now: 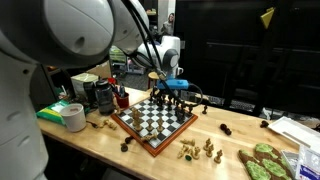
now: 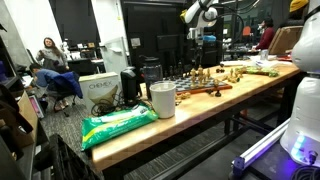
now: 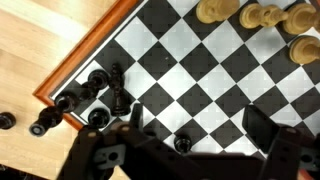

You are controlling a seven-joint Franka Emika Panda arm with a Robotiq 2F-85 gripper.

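In the wrist view my gripper stands open above the chessboard (image 3: 185,76), its dark fingers (image 3: 111,150) wide apart. Dark pieces show in the gap, including a small round-topped dark piece (image 3: 183,143) at the lower middle; no contact with the fingers can be seen. A tall dark piece (image 3: 117,90) is on the board's left part. Light wooden pieces, such as one round-topped light piece (image 3: 218,9), line the top right. Exterior view 1 has the whole board (image 1: 158,122) on the table, with my white arm (image 1: 20,110) in front at left.
Several light pieces (image 1: 208,147) stand off the board at the front. A white mug (image 1: 73,117) and a dark grinder (image 1: 104,97) are to the left. On the right lie a green mat (image 1: 262,162) and a white tray (image 1: 293,132). A person (image 1: 170,50) is behind the table.
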